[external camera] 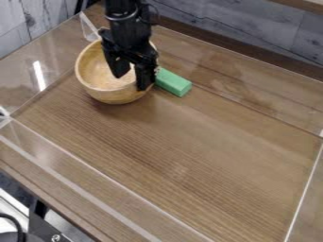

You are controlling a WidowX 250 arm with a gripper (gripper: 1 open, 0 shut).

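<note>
My black gripper (pixel 130 64) hangs from the top of the camera view over a tan bowl (pixel 101 90) at the upper left of the wooden table. The gripper is open, its dark fingers reaching down to the bowl's interior and right side; whether anything is between them is hard to make out. A green block (pixel 173 82) lies just right of the bowl.
The front and right of the table are clear. A dark edge and panel (pixel 265 24) run along the back right, and cables show at the lower left edge.
</note>
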